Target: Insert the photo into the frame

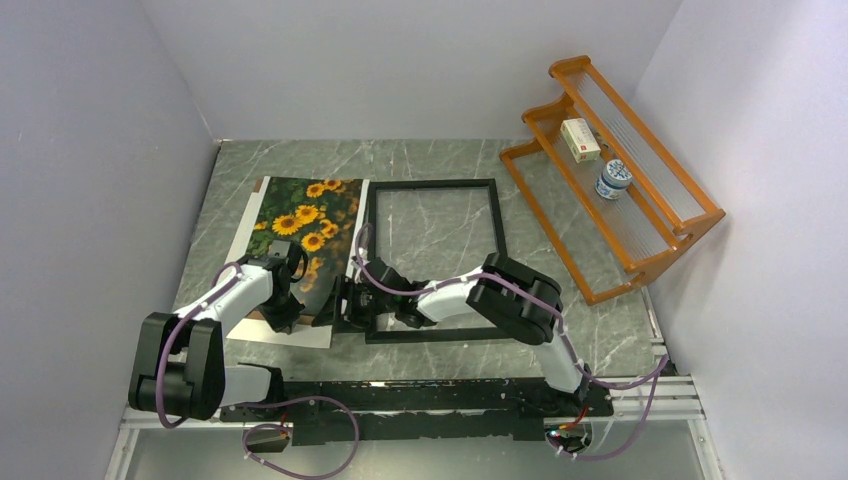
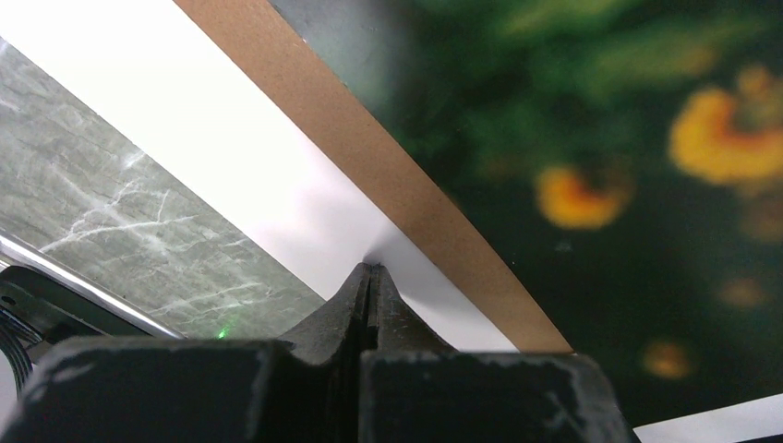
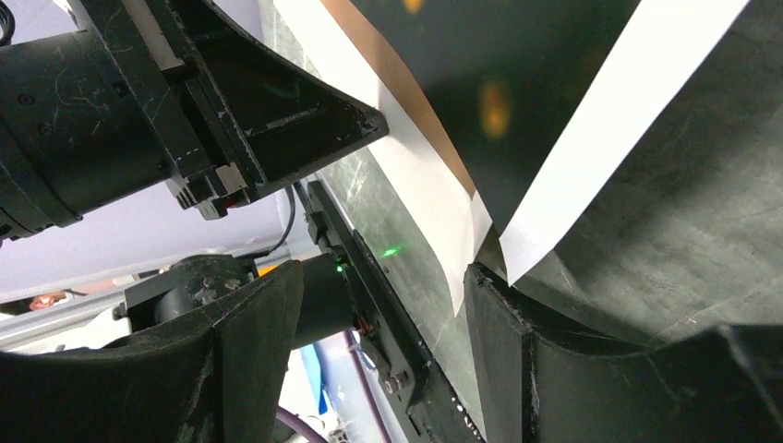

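The sunflower photo (image 1: 318, 215) lies at the left of the table over a brown board (image 2: 388, 175) and a white sheet (image 2: 212, 138). To its right is the empty black frame (image 1: 435, 184). My left gripper is shut, its tips touching down on the white sheet beside the brown edge; nothing shows between them. At the photo's near right corner is my right gripper, fingers apart. One finger (image 3: 494, 309) stands close to the corners of the photo's white border (image 3: 591, 157) and the sheet; contact cannot be told.
A wooden shelf (image 1: 615, 275) with a small box (image 1: 580, 140) and a blue-white jar (image 1: 613, 179) stands at the right. Bare table surface (image 1: 400, 155) shows behind the frame. The two arms are close together at the near side.
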